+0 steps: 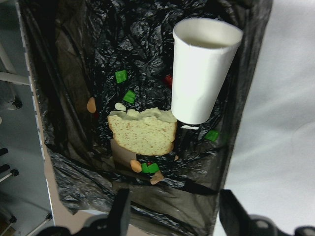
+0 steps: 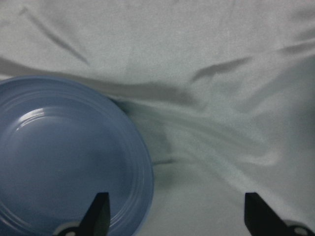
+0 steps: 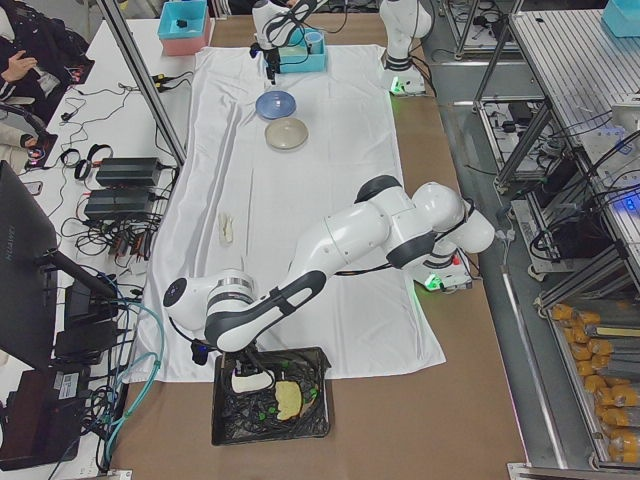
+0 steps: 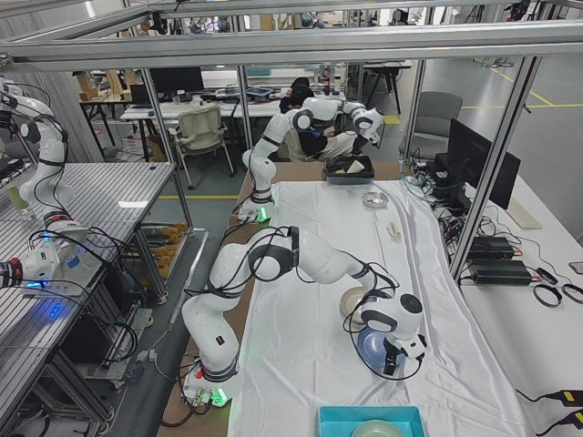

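Note:
A white paper cup [image 1: 201,73] lies tilted in the black bag-lined tray [image 3: 225,420], over or beside a slice of bread [image 1: 142,132] among small green, orange and red bits. My left gripper is open above the tray, with nothing between its fingers. My right gripper is open over the white cloth at the edge of a blue plate [image 2: 69,162], holding nothing.
A beige plate [image 3: 286,134] sits near the blue plate. A turquoise bin [image 4: 371,415] stands at the far end. A small pale item [image 3: 226,228] lies on the cloth [image 3: 330,320], whose middle is mostly clear.

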